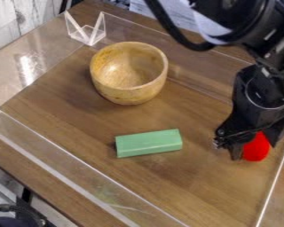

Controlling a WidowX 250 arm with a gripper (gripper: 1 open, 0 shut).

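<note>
My gripper point(237, 144) is low at the right of the table, its black fingers around or right beside a red object point(257, 149), which is partly hidden behind them; I cannot tell whether they grip it. A green block point(148, 143) lies in the lower middle of the table. A wooden bowl point(129, 73) stands at the upper left.
The wooden tabletop point(145, 186) is clear around the green block and below the gripper. A small clear plastic container point(86, 29) stands at the top left, near clear strips along the table's edges.
</note>
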